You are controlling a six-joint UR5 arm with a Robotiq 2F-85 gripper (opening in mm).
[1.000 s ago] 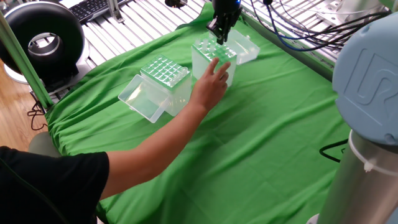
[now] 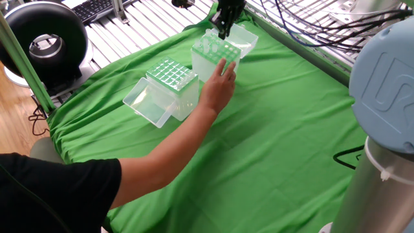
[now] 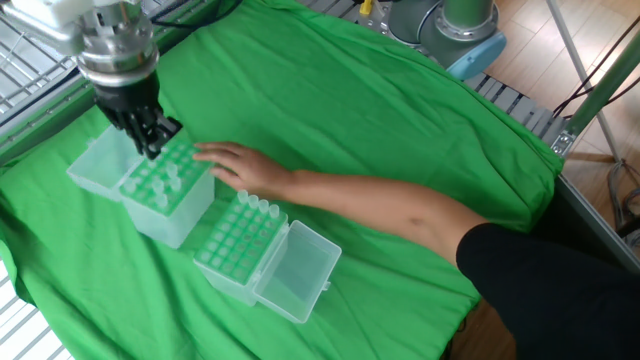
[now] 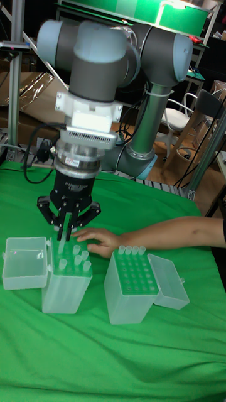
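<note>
My gripper point(image 4: 67, 234) points down over the far part of a frosted box with a green perforated rack point(image 3: 160, 180). Its fingers are close together, and they appear shut on a clear tube point(image 4: 61, 245) standing taller than the others; the tube's lower end is hidden at the rack. Several more tubes point(image 4: 85, 255) stand in that rack. A second frosted box point(image 4: 130, 304) with a green rack sits beside it, and a row of several tubes point(image 3: 259, 204) lines one edge. A person's hand point(image 2: 217, 94) touches the first box at its rack edge.
The first box's open lid point(image 4: 25, 262) and the second box's open lid point(image 3: 300, 272) lie folded outward on opposite sides. The person's forearm point(image 3: 370, 203) crosses the green cloth point(image 2: 272, 142). Much of the cloth is clear.
The person's hand moved slightly and stays at that box.
</note>
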